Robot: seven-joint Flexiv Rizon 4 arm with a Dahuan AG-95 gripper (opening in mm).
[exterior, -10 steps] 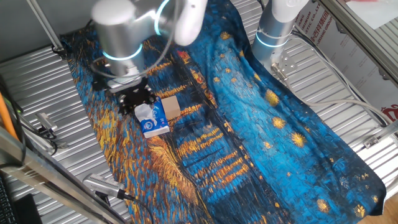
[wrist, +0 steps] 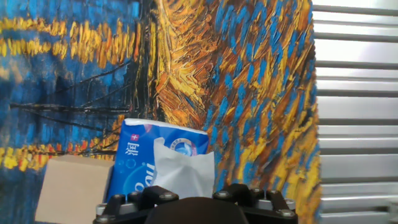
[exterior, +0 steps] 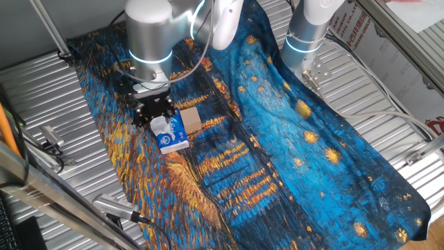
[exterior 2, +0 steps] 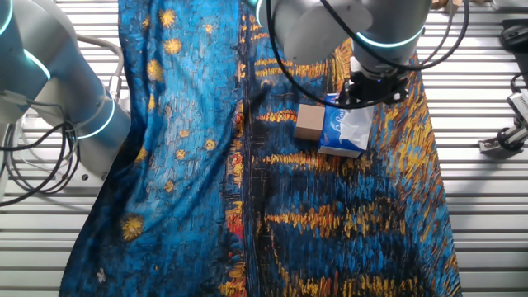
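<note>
A blue tissue pack (exterior: 173, 142) with white and blue print lies on the patterned cloth, a white tissue (wrist: 183, 171) standing out of its top. Beside it, almost touching, is a small plain brown box (exterior: 190, 120). My black gripper (exterior: 154, 111) hangs low at the pack's far end. In the wrist view, the gripper stands open at the bottom edge, its two fingers apart with the tissue's lower part showing between them. Whether the fingers touch the tissue is hidden there. Exterior view 2 shows the pack (exterior 2: 345, 130) just below the gripper.
A painting-print cloth (exterior 2: 190, 198) with folds covers most of the slatted metal table (exterior 2: 487, 239). Part of my own silver arm (exterior: 305, 42) stands at the cloth's far edge. A grey device with a cable (exterior: 116, 207) lies near a frame. The cloth's near part is clear.
My arm has swung to the right in exterior view 1. The gripper itself has shifted little. Pack and box have stayed put.
</note>
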